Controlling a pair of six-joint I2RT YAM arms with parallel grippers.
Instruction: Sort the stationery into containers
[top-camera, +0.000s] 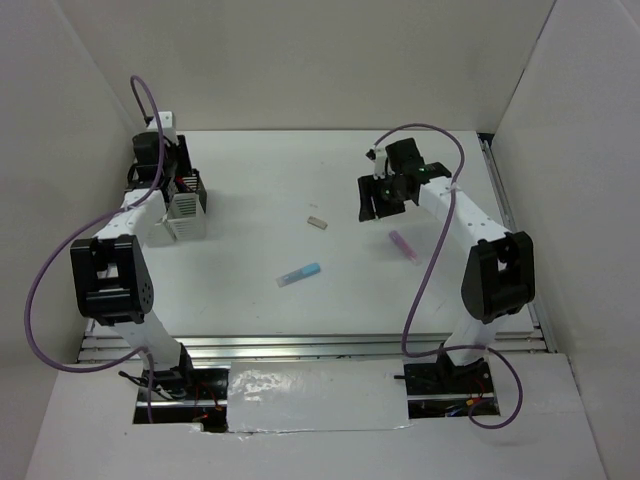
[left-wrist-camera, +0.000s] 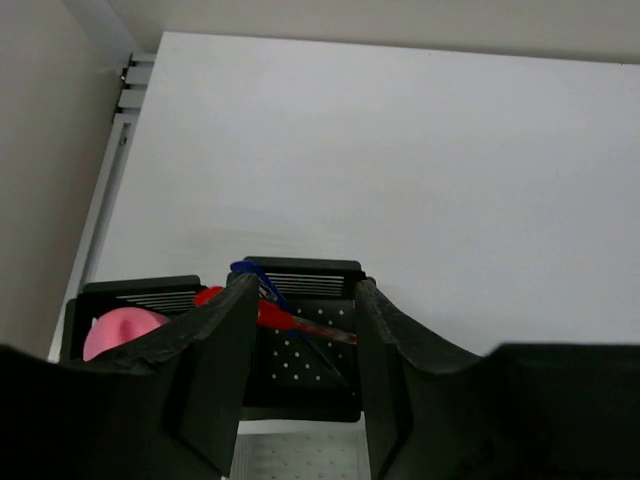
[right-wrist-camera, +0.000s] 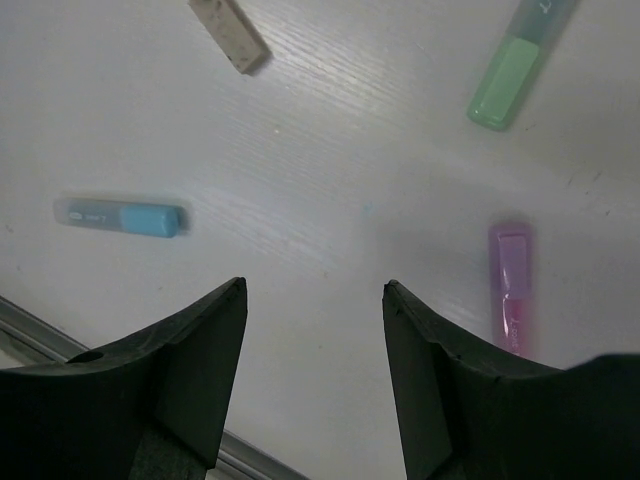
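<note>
In the left wrist view my left gripper hangs over a black basket (left-wrist-camera: 305, 265), its fingers apart. Beyond them a red pen (left-wrist-camera: 275, 316) slants across the basket's opening, over a blue pen (left-wrist-camera: 268, 283); part of the red pen is hidden by one finger. My right gripper is open and empty above the table. Around it lie a purple marker (right-wrist-camera: 513, 270), a blue-capped marker (right-wrist-camera: 150, 218), a green-capped marker (right-wrist-camera: 508, 80) and a small grey-beige block (right-wrist-camera: 232, 35). From the top, the right gripper covers the green-capped marker.
Beside the black basket is another black container holding a pink item (left-wrist-camera: 120, 328). White baskets (top-camera: 187, 228) stand in front of them at the table's left side. Much of the white table's (top-camera: 250, 180) middle is bare.
</note>
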